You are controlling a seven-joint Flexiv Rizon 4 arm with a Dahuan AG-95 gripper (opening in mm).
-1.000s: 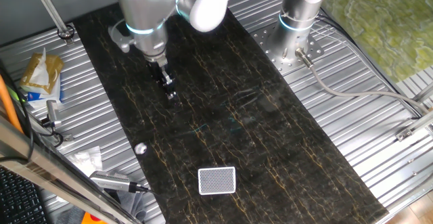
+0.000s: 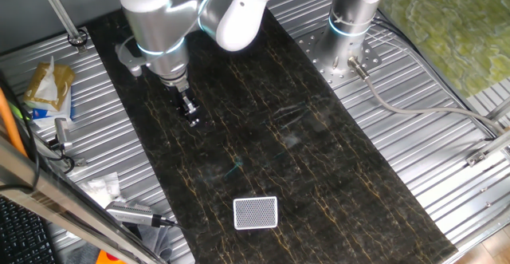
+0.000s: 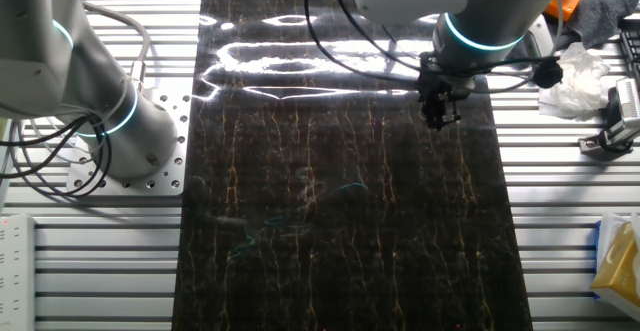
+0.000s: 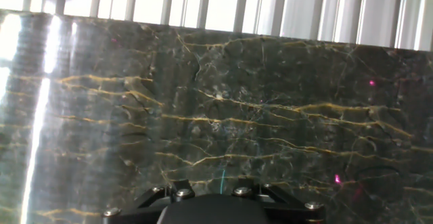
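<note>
My gripper (image 2: 193, 121) hangs over the far left part of the dark marbled mat (image 2: 319, 192), pointing down. In the wrist view the fingertips of the gripper stand apart at the bottom edge, with bare mat showing between them and nothing held. A white mesh-faced block (image 2: 256, 213) lies on the near part of the mat, well away from the gripper. Exterior view 2 has the gripper (image 3: 440, 121) above the mat's right side; the block does not show there.
Left of the mat are a tissue pack (image 2: 49, 87), crumpled white tissue (image 2: 102, 189) and a grey ribbed device (image 2: 131, 214) on the slatted metal table (image 2: 119, 144). The arm's base (image 2: 341, 55) stands at right. Most of the mat is clear.
My gripper has drifted slightly left and nearer. A small black-and-white toy football, at the mat's left edge earlier, is no longer there. The block has stayed put.
</note>
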